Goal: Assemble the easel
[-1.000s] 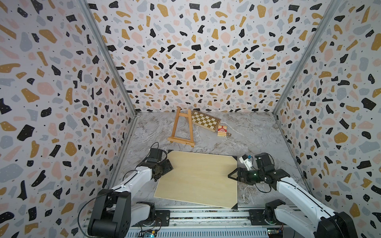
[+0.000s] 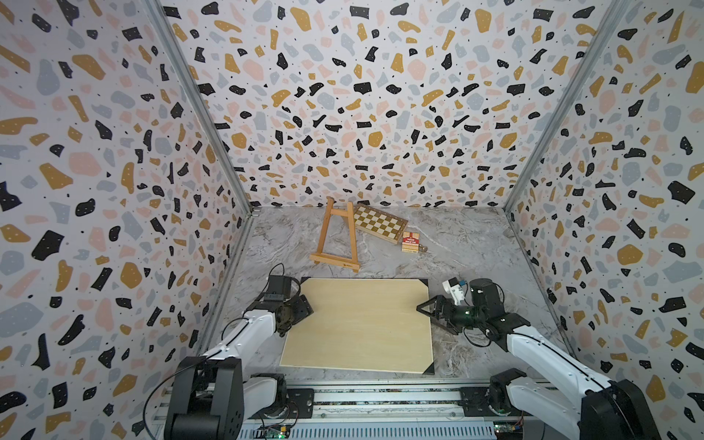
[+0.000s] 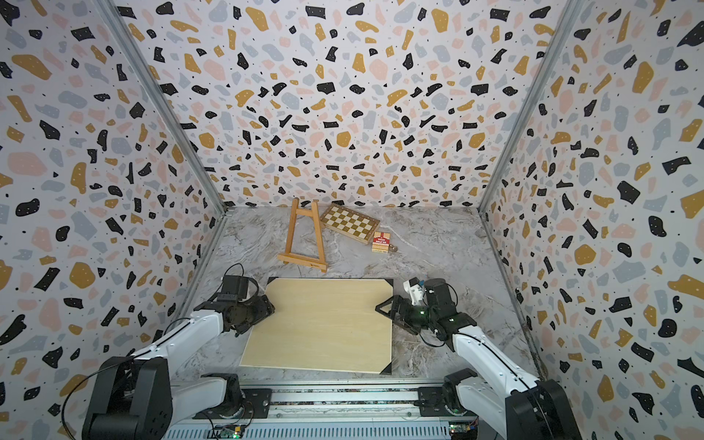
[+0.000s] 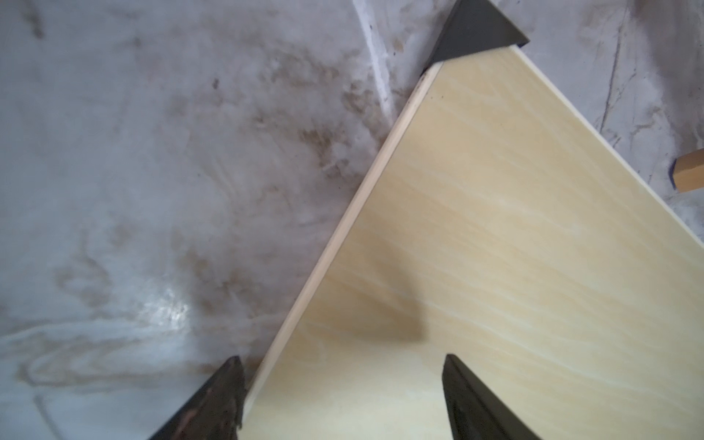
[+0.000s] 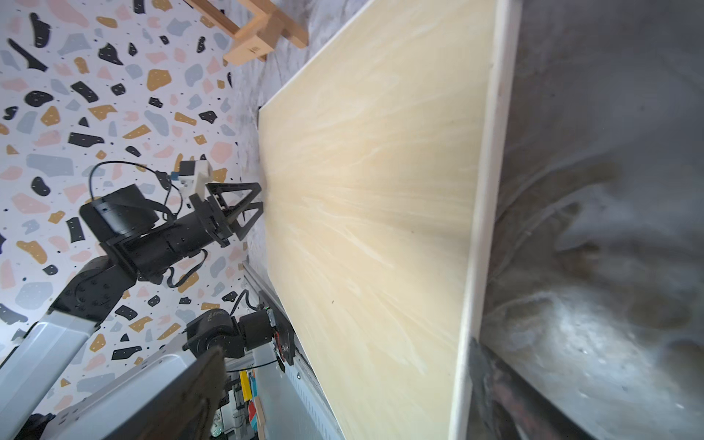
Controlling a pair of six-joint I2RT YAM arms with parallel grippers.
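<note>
A large pale wooden board [image 2: 355, 322] with black corner pieces lies flat at the front of the marble surface. The wooden easel frame [image 2: 322, 234] lies behind it. My left gripper is low over the board's left edge near a rear corner, its fingers apart, one beside the edge and one over the board. My right gripper is at the board's right edge, fingers wide, one just outside the edge and one above the board; nothing is clearly held by either.
A checkered board [image 2: 379, 222] and a small red-and-cream box [image 2: 410, 242] lie at the back, right of the easel. The back corners and right side of the surface are largely clear. Patterned walls enclose three sides.
The board has shifted slightly left and backward and now lies squarer. Both grippers have moved with it, toward the left and, on the right, also backward.
</note>
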